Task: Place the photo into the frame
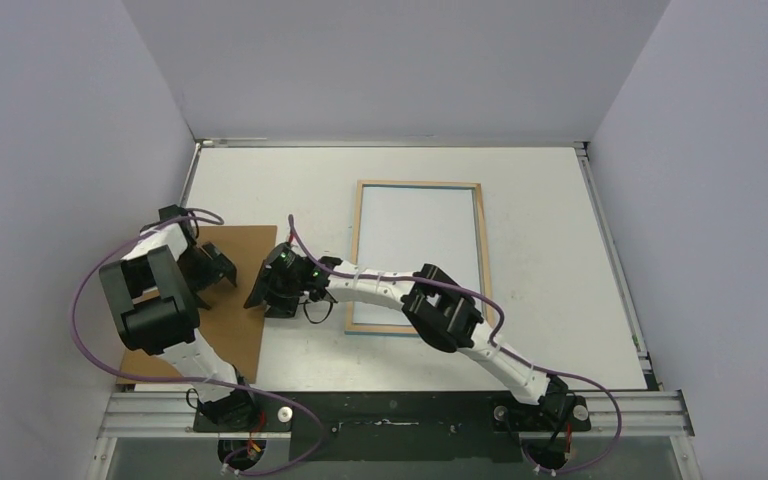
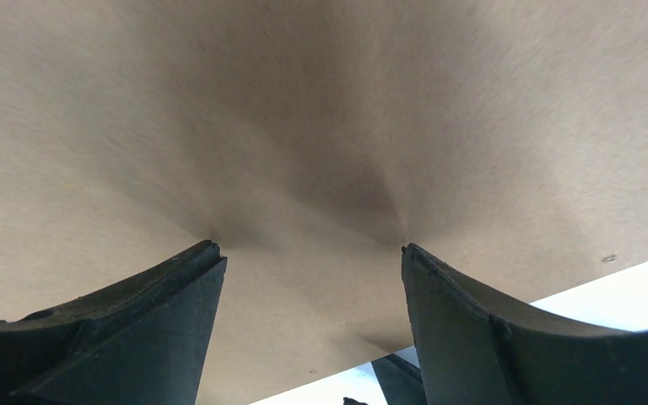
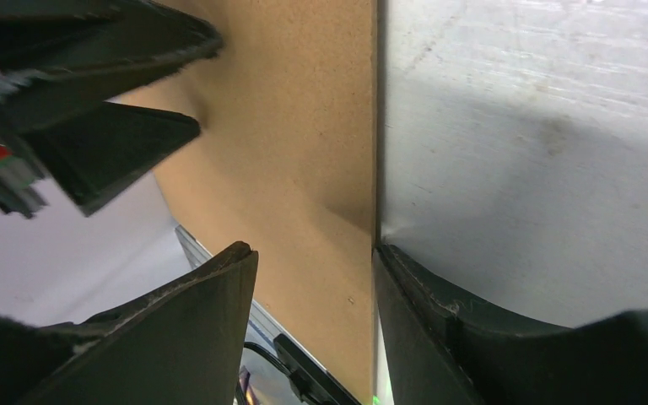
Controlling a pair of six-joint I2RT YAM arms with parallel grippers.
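In the top view a light wooden frame (image 1: 486,240) lies right of centre, with a white sheet (image 1: 415,235) inside it. A brown board (image 1: 235,340) lies flat on the left. Over that board is my left gripper (image 1: 218,287), its fingers spread; in the left wrist view, mostly brown surface shows between them, with a bit of white table and a dark fingertip at the bottom. My right gripper (image 1: 265,306) is at the board's right edge. In the right wrist view one finger (image 3: 401,283) meets that edge and the other finger (image 3: 232,283) is over the brown face. These fingers stand apart; whether they grip the board is unclear.
Left fingers (image 3: 160,42) appear close by in the right wrist view. My right arm (image 1: 385,290) crosses the frame's lower part. White table (image 1: 560,280) is clear on the right, and a wall (image 1: 50,180) rises left of the board.
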